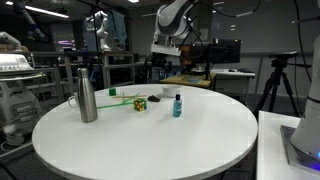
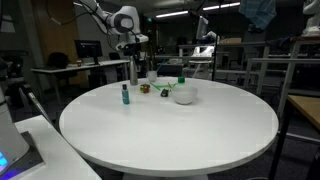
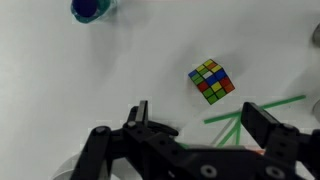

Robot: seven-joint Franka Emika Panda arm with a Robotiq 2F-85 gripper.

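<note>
In the wrist view my gripper is open, its two black fingers spread wide with nothing between them. A colourful puzzle cube [image 3: 211, 81] lies on the white table just beyond the gap. The same cube [image 1: 140, 104] shows near the table's middle, apart from a small teal bottle with a dark cap [image 1: 178, 107]. From above, that bottle [image 3: 88, 8] is at the upper left. Thin green sticks [image 3: 240, 122] lie right of the cube, partly hidden by a finger. A white bowl [image 2: 185, 96] stands farther along the table.
A tall metal flask [image 1: 86, 97] stands at the table's left. Toward the back are a green block [image 1: 112, 92] and a small black object [image 1: 153, 98]. The near half of the round table [image 1: 150, 145] is bare. A robot arm [image 1: 176, 27] stands behind it.
</note>
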